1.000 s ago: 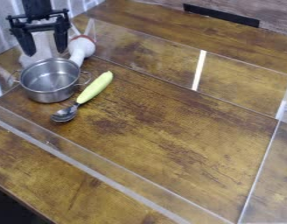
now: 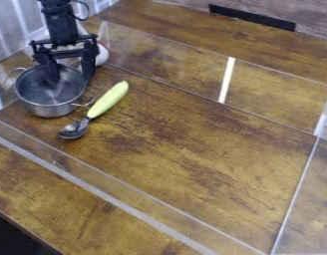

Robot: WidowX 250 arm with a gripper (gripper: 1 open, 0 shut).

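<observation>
A steel pot (image 2: 49, 100) with side handles stands at the left of the wooden table. My black gripper (image 2: 65, 62) is low over the pot's back part, its fingers reaching down around the back rim; it appears open, and I cannot tell if it touches the pot. A metal spoon with a yellow handle (image 2: 108, 100) lies right of and in front of the pot.
A pale object behind the gripper is mostly hidden. The wide middle and right of the wooden table (image 2: 206, 149) are clear, apart from pale tape lines.
My gripper has come down from behind the pot to over its back part. The pot seems shifted slightly left.
</observation>
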